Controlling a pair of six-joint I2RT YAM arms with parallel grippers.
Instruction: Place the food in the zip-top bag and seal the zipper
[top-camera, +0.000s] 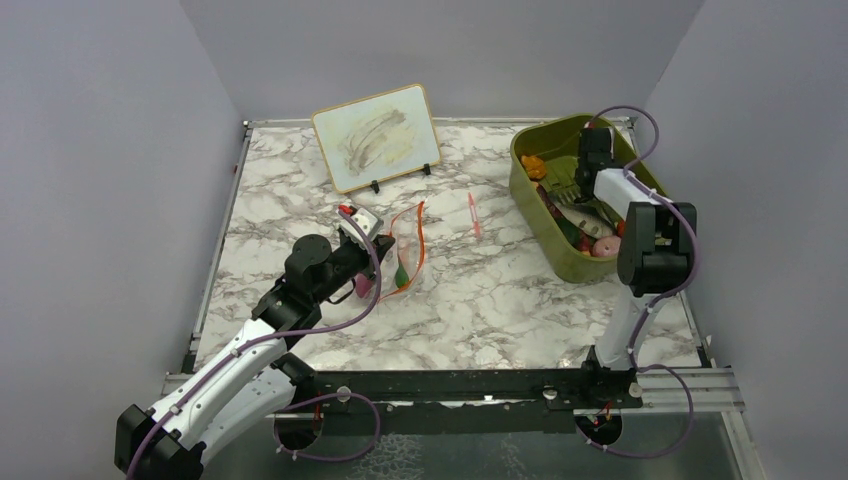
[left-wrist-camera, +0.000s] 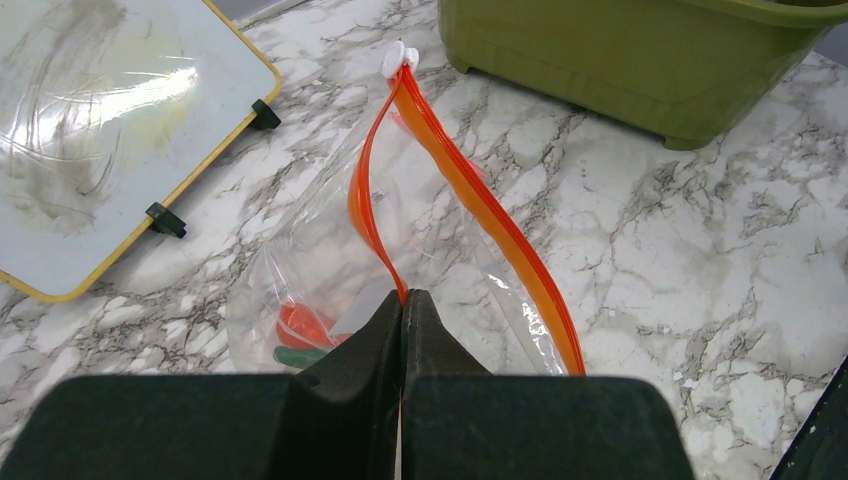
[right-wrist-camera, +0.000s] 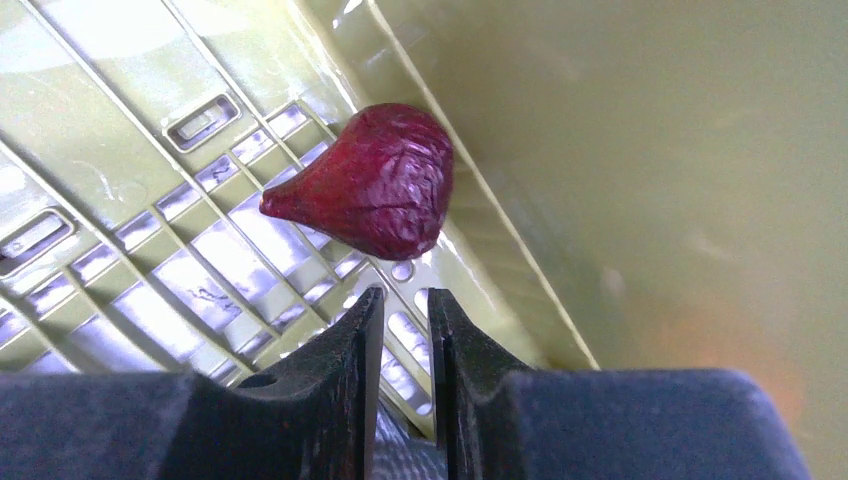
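Observation:
The clear zip top bag (top-camera: 410, 262), edged in orange, stands on the left-centre of the table with its mouth spread. In the left wrist view my left gripper is shut on one orange edge of the bag; the other edge (left-wrist-camera: 500, 235) stands apart, and a white slider (left-wrist-camera: 400, 60) sits at the far end. Inside lie a red piece (left-wrist-camera: 304, 325) and a green piece (left-wrist-camera: 298, 357). My right gripper is down in the bin, fingertips slightly apart. Beyond them a dark red onion-shaped food (right-wrist-camera: 375, 185) lies against the wall. Something grey shows low in the gap; whether it is held cannot be told.
A green bin (top-camera: 540, 225) at the right holds an orange pepper (top-camera: 534, 167), a fish (top-camera: 583, 221), a pink round food (top-camera: 606, 246) and other foods. A whiteboard (top-camera: 380, 138) stands at the back. A pink strip (top-camera: 474, 214) lies between bag and bin. The front centre is clear.

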